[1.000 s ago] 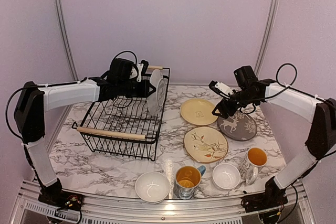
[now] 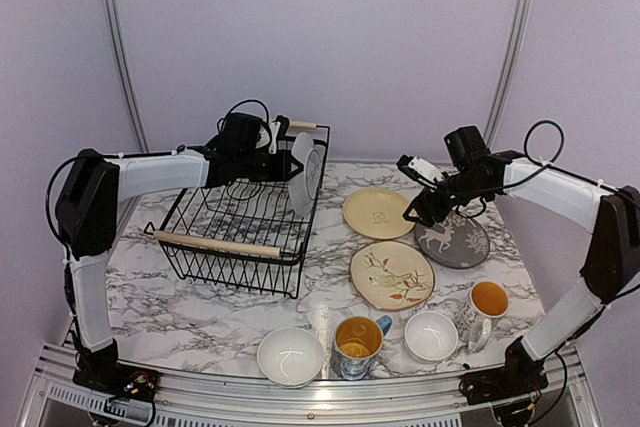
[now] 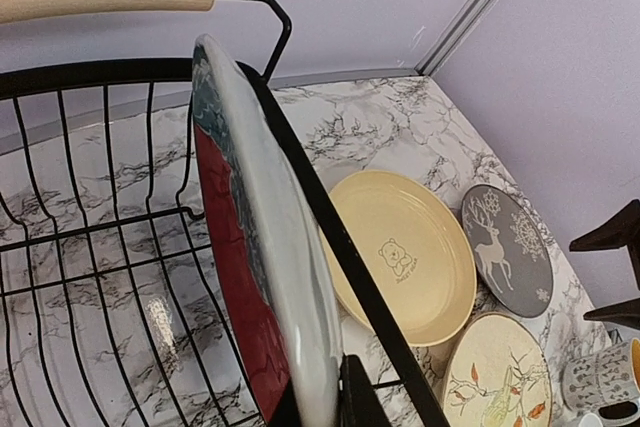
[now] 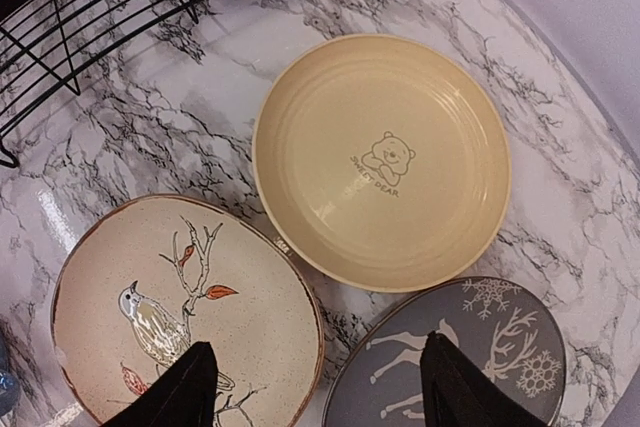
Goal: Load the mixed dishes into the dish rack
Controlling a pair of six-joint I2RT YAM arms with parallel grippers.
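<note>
A white-rimmed plate (image 3: 250,227) with red and blue stands upright at the right end of the black dish rack (image 2: 225,247), my left gripper (image 2: 282,162) shut on it. My right gripper (image 2: 415,212) hangs open above the plates on the right, its fingertips at the bottom of the right wrist view. Flat on the table lie a cream bear plate (image 4: 380,207), a bird plate (image 4: 180,287) and a grey reindeer plate (image 4: 450,347).
Along the front stand two white bowls (image 2: 290,355) (image 2: 431,337), a blue mug (image 2: 356,352) and a patterned mug (image 2: 480,312). Bare marble lies behind the plates.
My left gripper, with the plate, has shifted slightly right, and the rack has moved a little with them. The right arm is unchanged.
</note>
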